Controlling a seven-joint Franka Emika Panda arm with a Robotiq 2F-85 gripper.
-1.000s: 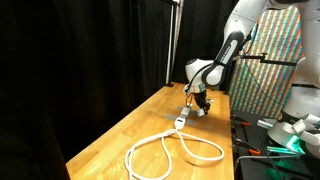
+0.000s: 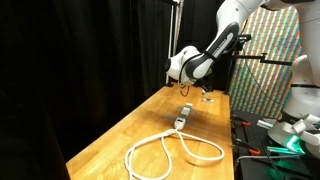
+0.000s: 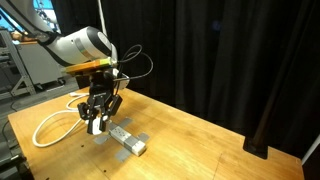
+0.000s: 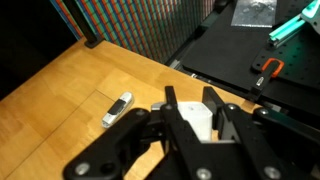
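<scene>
My gripper points down and is shut on a small white object, held over the table. In the wrist view the white object sits between the dark fingers, largely covered by them; its full shape does not show. The same gripper is small in exterior view 1, toward the table's far right. A pale elongated block lies on the tabletop beside the gripper, apart from it. That block is nearer the middle of the table in exterior view 1.
A white cable loops over the near tabletop. Beyond the table edge, a black surface carries an orange-handled tool and other items. Much of the wooden table is bare.
Over the last second my gripper has risen and shifted slightly away from the lower right of exterior view 1. The pale block and the cable have stayed put.
</scene>
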